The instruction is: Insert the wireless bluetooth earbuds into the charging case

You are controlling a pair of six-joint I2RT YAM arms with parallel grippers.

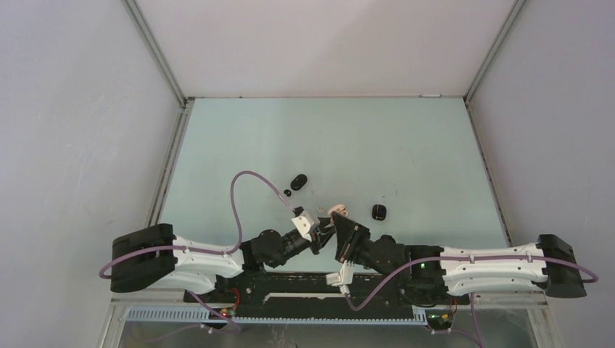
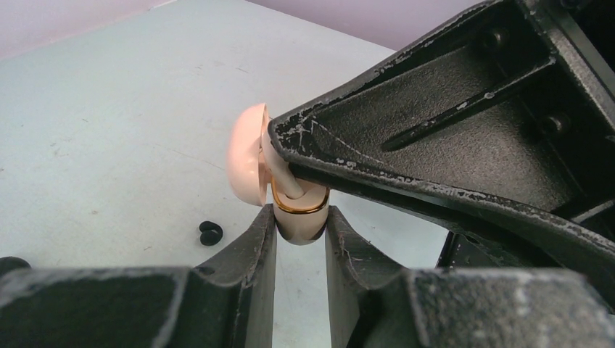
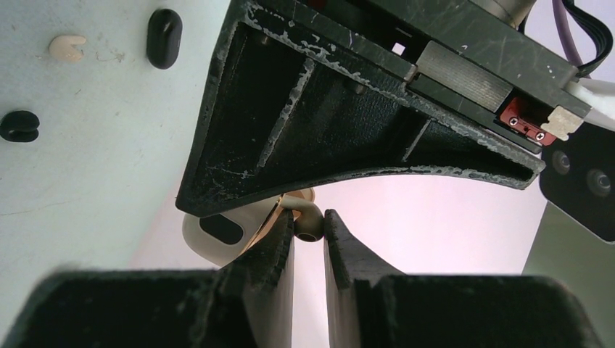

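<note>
My left gripper is shut on the pale pink charging case [image 2: 245,152], whose lid stands open with a gold rim round its body. My right gripper is shut on a pale earbud, held at the open case; its stem reaches into the case's mouth in the left wrist view. How deep it sits is partly hidden by my right gripper's housing. In the top view both grippers meet at the pink case [image 1: 338,209] low in the middle of the table.
A black oblong case [image 1: 299,182], a small black piece [image 1: 288,193] and another black case [image 1: 379,212] lie on the table [image 1: 326,130]. A pale earbud [image 3: 67,48] lies loose near them. The back of the table is clear.
</note>
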